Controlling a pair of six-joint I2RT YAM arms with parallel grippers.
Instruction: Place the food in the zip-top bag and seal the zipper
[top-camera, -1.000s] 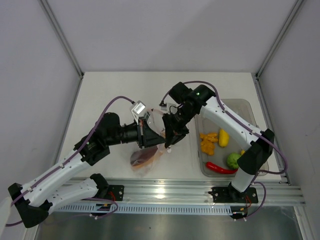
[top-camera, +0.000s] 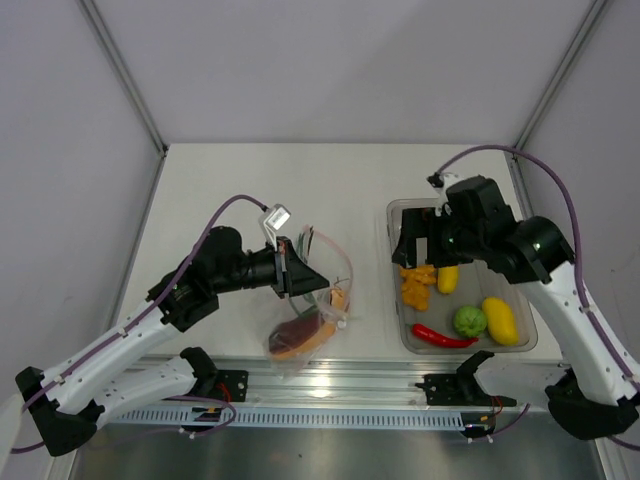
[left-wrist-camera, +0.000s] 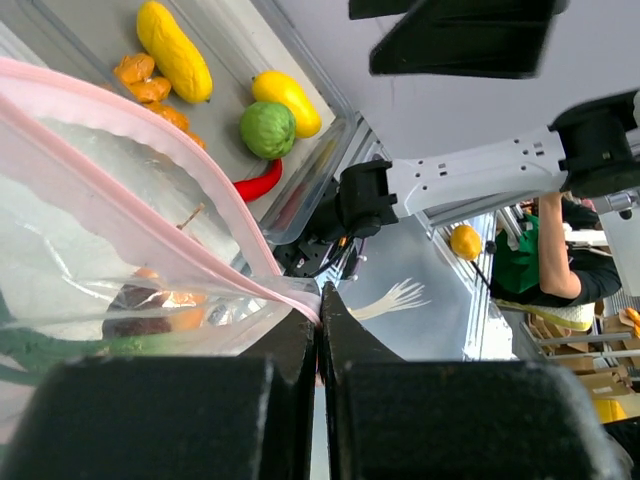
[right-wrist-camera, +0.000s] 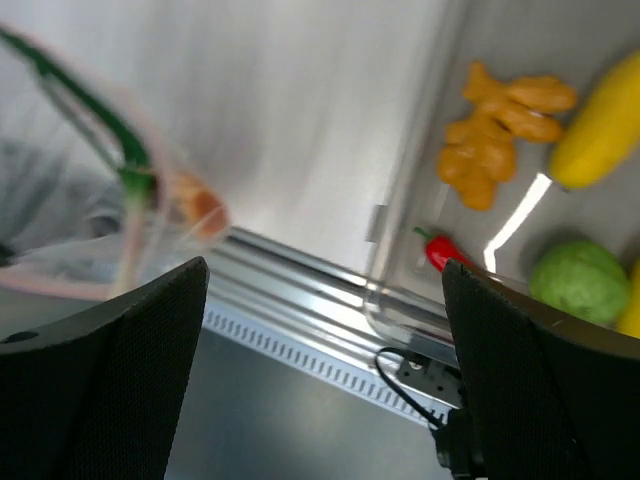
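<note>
The clear zip bag (top-camera: 296, 340) with a pinkish zipper edge stands gaping on the white table, food inside it: something dark red, something orange-brown (top-camera: 305, 345) and a green piece. My left gripper is shut on the bag's rim (left-wrist-camera: 215, 185), pinching one corner of the opening. Over the tray's left side hangs my right gripper (top-camera: 412, 240), its fingers wide apart and nothing between them. In the tray lie orange nugget-like pieces (top-camera: 416, 286), a red chili (top-camera: 442, 337), a green round vegetable (top-camera: 468, 321) and yellow pieces (top-camera: 499, 321).
The clear plastic tray (top-camera: 398, 335) fills the table's right side, close to its front edge. A metal rail (top-camera: 320, 375) runs along the front. Behind the bag the white table (top-camera: 270, 175) is clear.
My right gripper was at the bag's opening; it has opened, come away and swung right over the tray. The bag's mouth now gapes wider. The left arm has barely moved.
</note>
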